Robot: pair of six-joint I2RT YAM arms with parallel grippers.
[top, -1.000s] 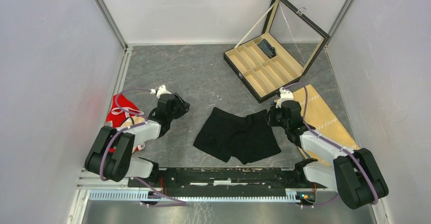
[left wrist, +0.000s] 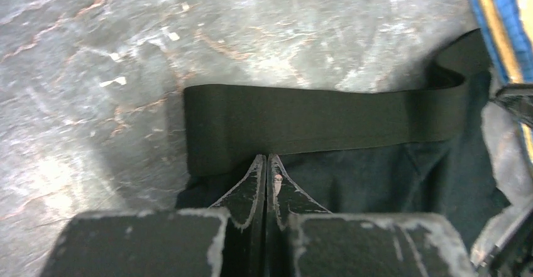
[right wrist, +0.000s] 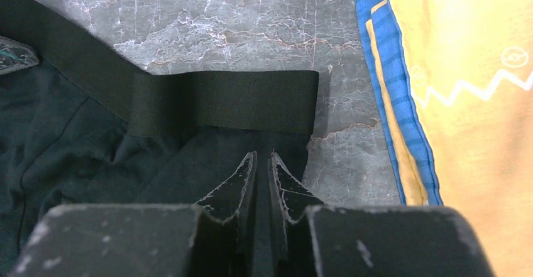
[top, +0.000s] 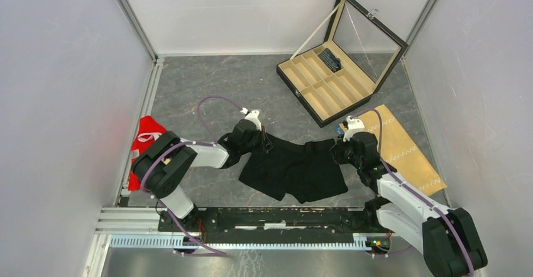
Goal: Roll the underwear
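Black underwear (top: 295, 170) lies spread flat, its waistband facing the back and both legs toward the front rail. Over the waistband's left end is my left gripper (top: 268, 144); the left wrist view shows its fingertips (left wrist: 259, 167) together just below the band (left wrist: 302, 117), with no cloth visibly pinched between them. At the other end stands my right gripper (top: 335, 151). Seen from the right wrist, its fingertips (right wrist: 276, 167) are slightly apart over the dark fabric below the band (right wrist: 258, 101), and the gap looks empty. Whether either one touches the cloth, I cannot tell.
An open compartment box (top: 320, 95) with a glass lid stands at the back right, one striped dark roll (top: 330, 59) inside. Yellow cloth (top: 402, 151) lies beside the right arm, red cloth (top: 146, 135) at the left wall. Behind the underwear, the grey floor is bare.
From the left, my left gripper has moved right to the waistband's left end. The right gripper shifted a little toward the front. The underwear lies as before.
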